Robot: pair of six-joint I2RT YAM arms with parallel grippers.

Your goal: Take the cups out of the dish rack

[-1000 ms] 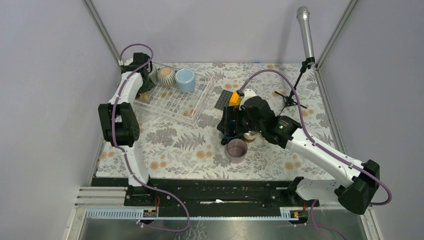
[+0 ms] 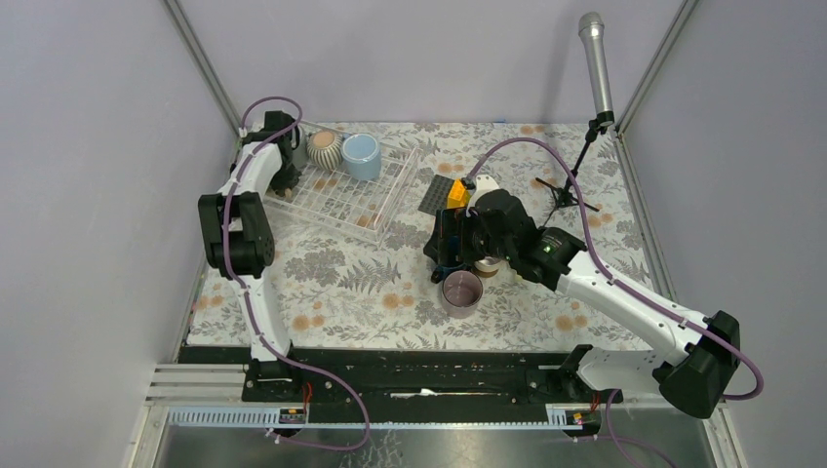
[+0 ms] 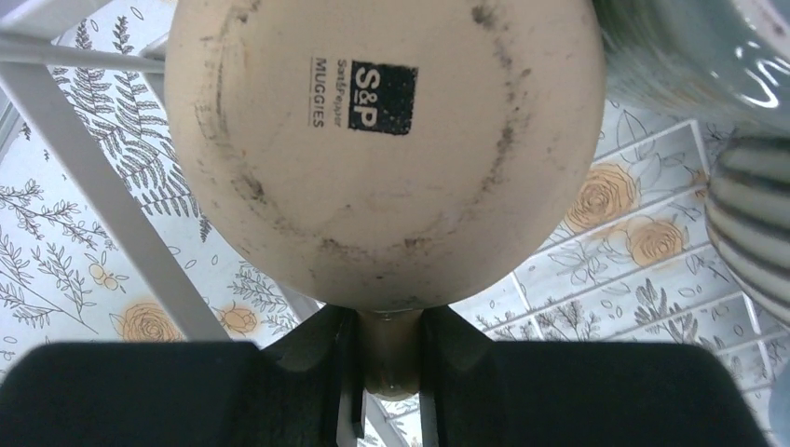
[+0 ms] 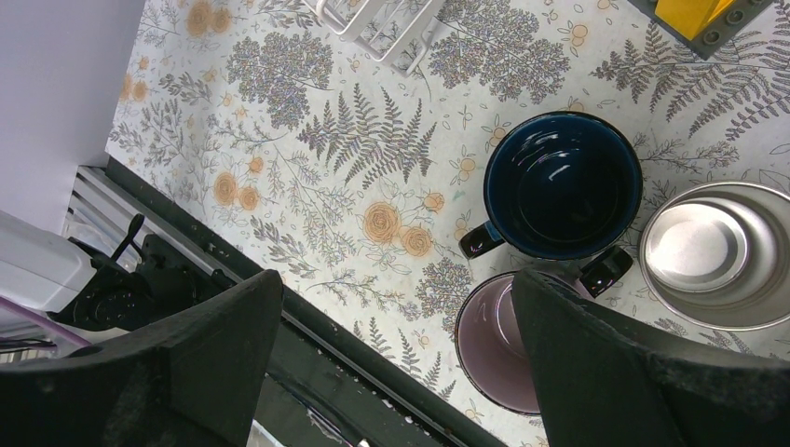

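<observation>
In the left wrist view an upturned beige cup shows its stamped base, and my left gripper is shut on its handle. The cup sits at the left end of the white dish rack, mostly hidden from above by the arm. A striped cup and a light blue cup share the rack. A grey-green cup stands close to the beige one. My right gripper is open and empty, above a dark blue cup and a mauve cup on the table.
A metal cup stands right of the dark blue cup. Behind them is a yellow block on a dark plate. A microphone on a stand occupies the back right. The table's front left is clear.
My left gripper has come a little lower with the beige cup. The right arm looks still.
</observation>
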